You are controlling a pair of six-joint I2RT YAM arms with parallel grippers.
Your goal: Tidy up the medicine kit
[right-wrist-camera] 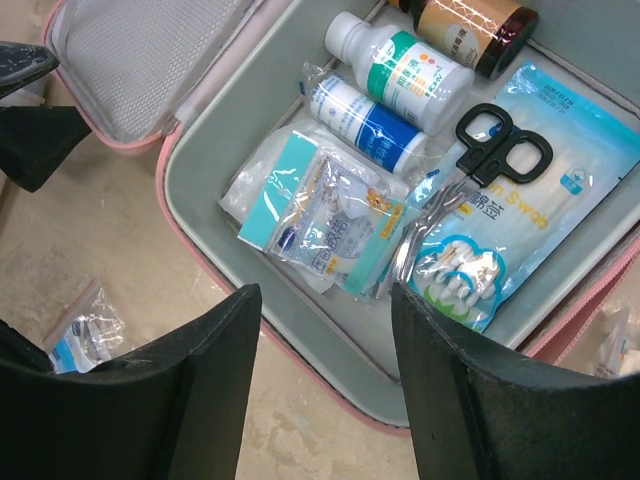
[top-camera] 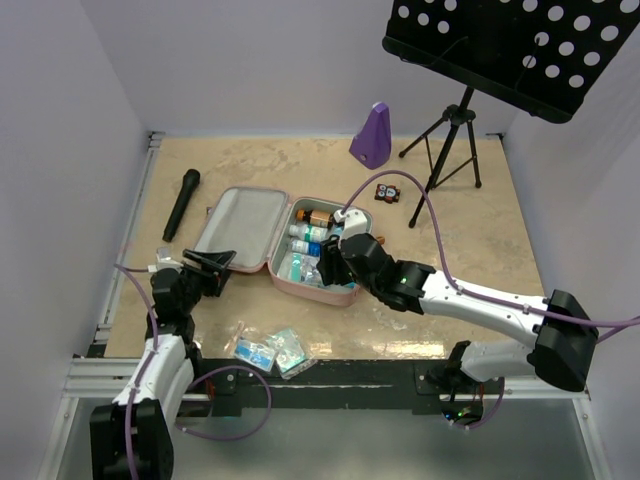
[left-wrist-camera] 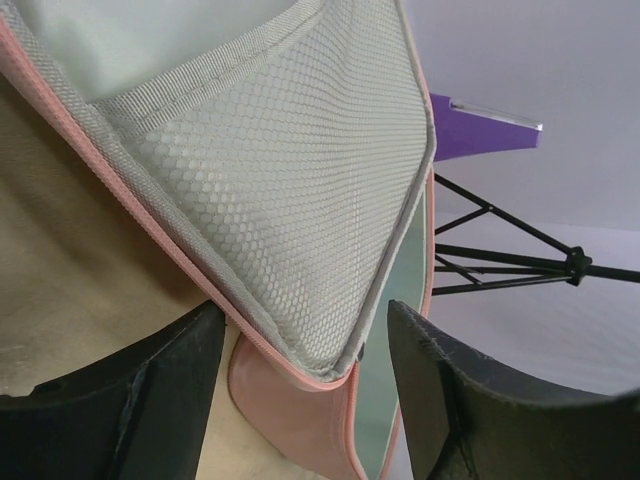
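Observation:
The pink medicine kit lies open, its lid [top-camera: 236, 222] flat to the left. Its body [right-wrist-camera: 210, 215] holds a brown bottle [right-wrist-camera: 476, 30], white bottle [right-wrist-camera: 405, 75], blue-labelled tube [right-wrist-camera: 362, 117], scissors [right-wrist-camera: 492, 150] and bagged packets [right-wrist-camera: 325, 215]. My left gripper [top-camera: 215, 268] is at the lid's front edge; in the left wrist view its open fingers [left-wrist-camera: 160, 390] straddle the pink rim [left-wrist-camera: 100, 150]. My right gripper [top-camera: 332, 258] hangs over the kit's body, its fingers [right-wrist-camera: 190, 390] apart with nothing visible between them.
Bagged packets [top-camera: 256, 354] lie at the front. A black microphone [top-camera: 181, 203], purple metronome [top-camera: 372, 140], small toy [top-camera: 387, 192] and music stand [top-camera: 455, 115] stand or lie around the kit. The table's right part is mostly clear.

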